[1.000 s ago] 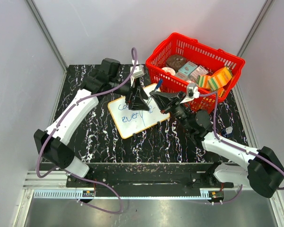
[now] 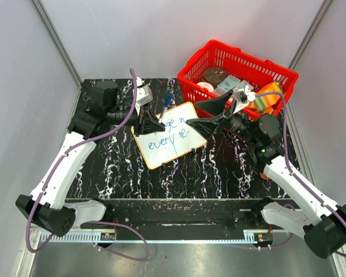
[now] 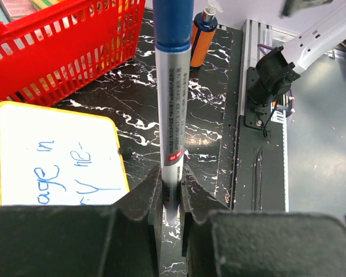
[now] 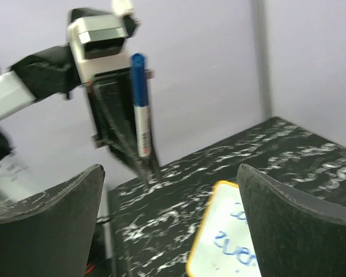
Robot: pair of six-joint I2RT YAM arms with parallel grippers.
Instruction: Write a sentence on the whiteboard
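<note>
My left gripper (image 2: 156,125) is shut on a blue-and-white marker (image 3: 172,109) near its pale lower end. In the right wrist view the marker (image 4: 140,104) stands nearly upright, blue end on top. My right gripper (image 2: 192,114) is open above the board's right part, with nothing between its widely parted fingers. Below both lies the yellow-edged whiteboard (image 2: 151,152), flat on the table. Blue handwriting on it reads "every me-" on the lower line and "age in" above. The left gripper hides the start of the upper line.
A red basket (image 2: 191,91) full of packages stands behind the board at the right. An orange bottle with a dark blue top (image 3: 201,43) is on the dark marbled table (image 2: 104,179). Bare table lies left of and in front of the board.
One second ago the right gripper was shut on the marker, the left open around it. Now the right is open and the left has moved left with the marker.
</note>
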